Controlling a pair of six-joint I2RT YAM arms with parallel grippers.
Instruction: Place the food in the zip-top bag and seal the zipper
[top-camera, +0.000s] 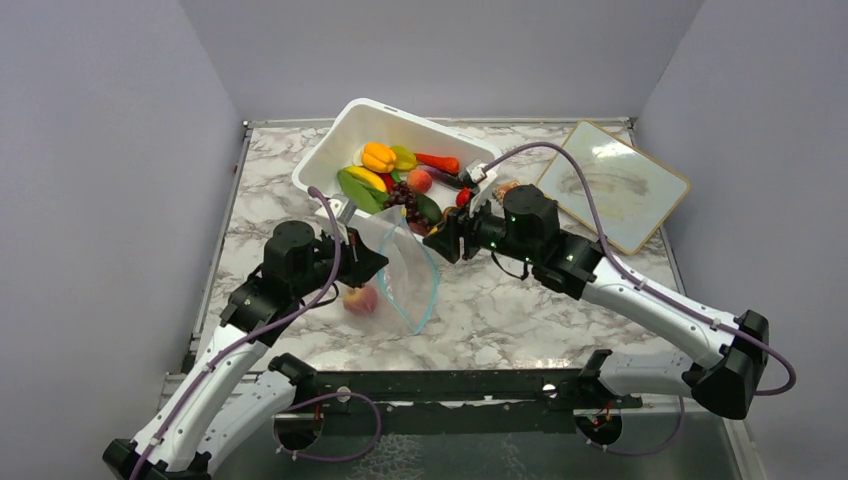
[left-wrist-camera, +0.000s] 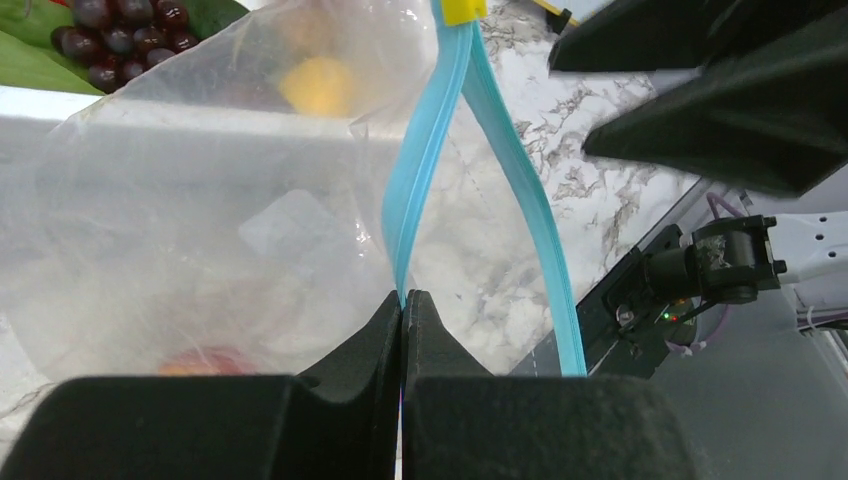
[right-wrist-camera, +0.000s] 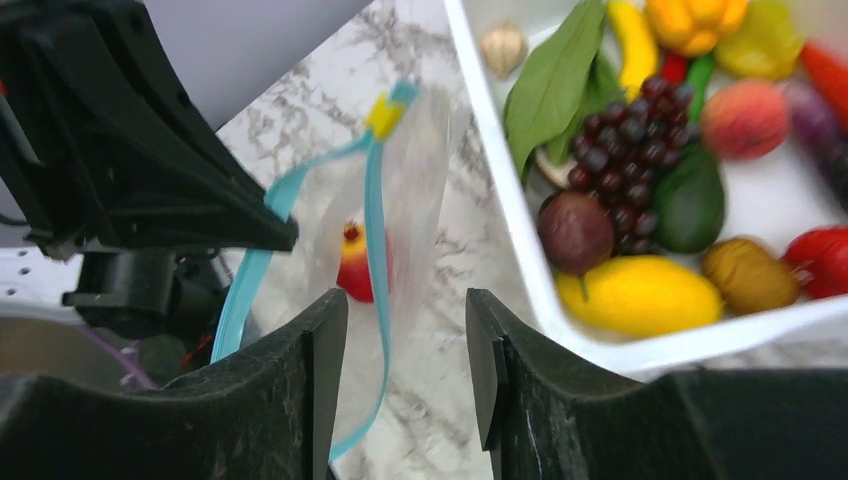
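Note:
The clear zip top bag (top-camera: 405, 290) with a blue zipper (left-wrist-camera: 425, 140) and a yellow slider (left-wrist-camera: 461, 8) stands in front of the food bin, a red-orange fruit (top-camera: 359, 300) inside it. My left gripper is shut on the bag's zipper edge. My right gripper is part open beside the bag's mouth, above the marble top, with nothing seen held between its fingers.
A white bin (top-camera: 330, 150) of produce, including grapes (right-wrist-camera: 635, 150), peach (right-wrist-camera: 745, 120) and peppers, stands behind the bag. A framed board (top-camera: 610, 180) lies at the right. The front right tabletop is clear.

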